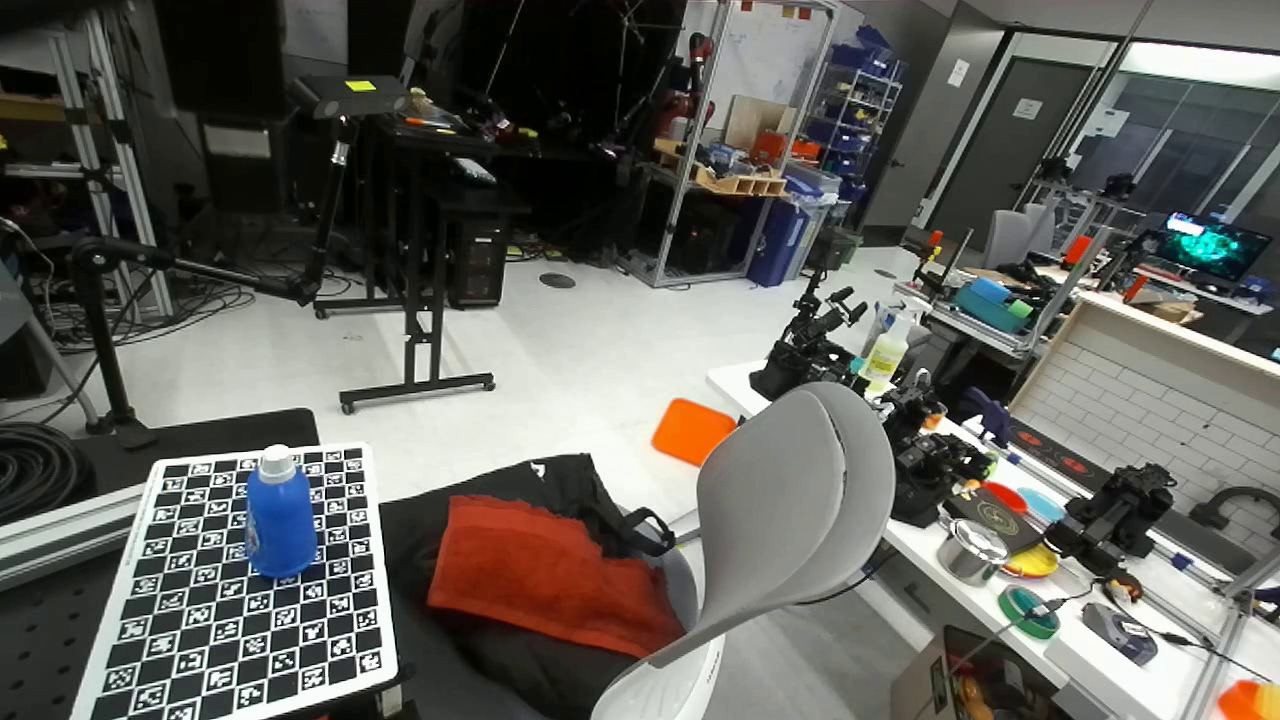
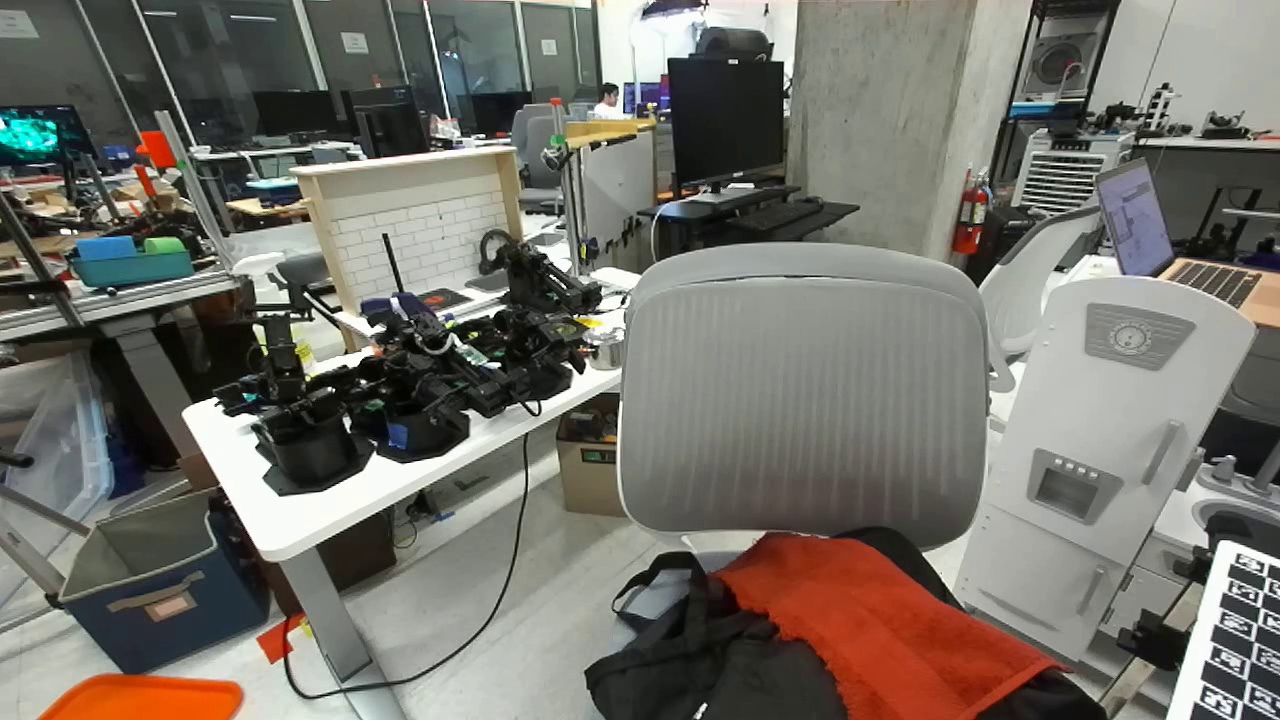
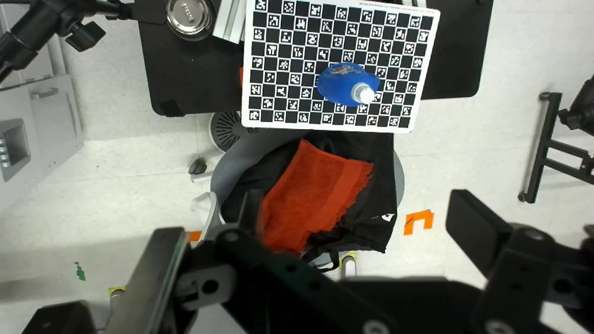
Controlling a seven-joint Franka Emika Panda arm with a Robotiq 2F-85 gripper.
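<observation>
A blue bottle (image 1: 282, 516) with a white cap stands upright on a checkered marker board (image 1: 132, 654). The wrist view shows this bottle (image 3: 339, 83) from above, near the middle of the board (image 3: 248, 119). My gripper is open, its dark fingers spread wide at the bottom of the wrist view with no object held. Between and beyond them, well below, a red towel (image 3: 312, 195) lies over black cloth on the chair seat. Bottle and board are beyond the fingertips, apart from them. Neither exterior view shows the gripper clearly.
A grey chair (image 2: 804, 396) stands directly beside the board, its backrest rising high. The towel (image 1: 540, 576) drapes across its seat. A black stand (image 1: 106, 348) rises behind the board. Several black robot arms occupy a white table (image 2: 288, 516). Open floor (image 1: 564, 396) lies behind the chair.
</observation>
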